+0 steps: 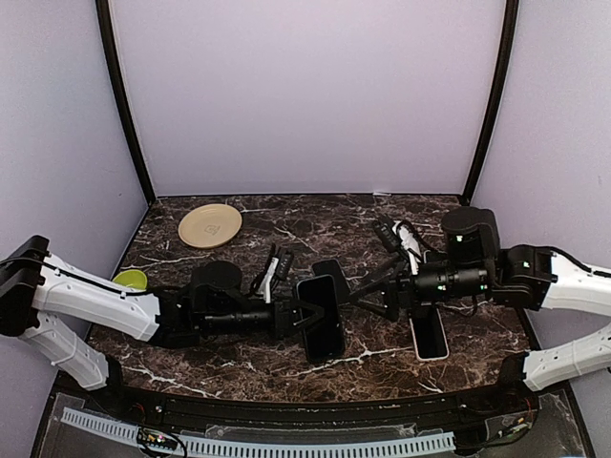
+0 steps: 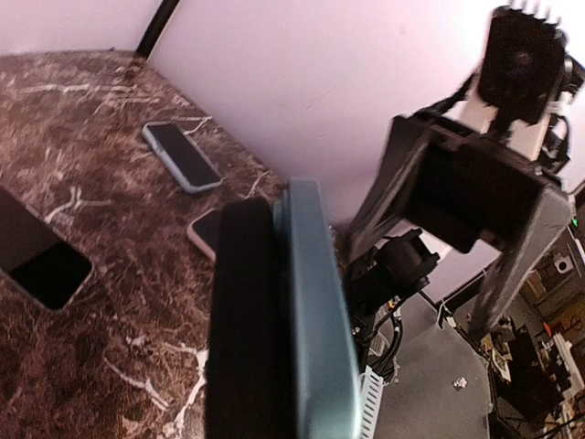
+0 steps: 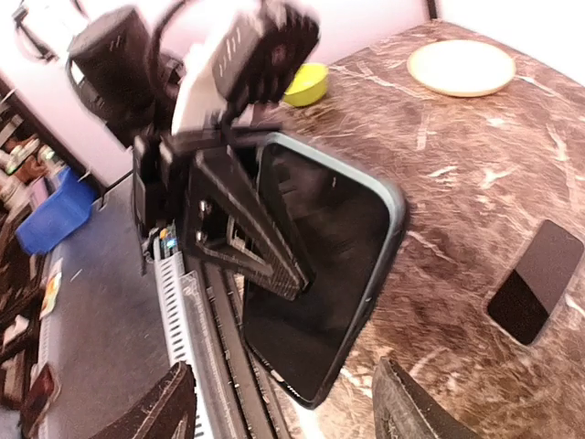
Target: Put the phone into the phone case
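Observation:
My left gripper [image 1: 301,315] is shut on a black phone [image 1: 323,334] with a blue-grey case [image 2: 322,311] around or against it, held upright over the middle of the table; whether the phone sits fully inside cannot be told. In the right wrist view the phone's dark face [image 3: 315,238] has a pale blue-grey rim. My right gripper [image 1: 372,301] is open just to the right of it, with nothing between its fingers.
Another dark phone [image 3: 535,279] lies behind the held one. More phones lie at the right [image 1: 430,339]. A plate [image 1: 210,225] and a yellow bowl [image 3: 306,87] are at the left. The front table area is mostly clear.

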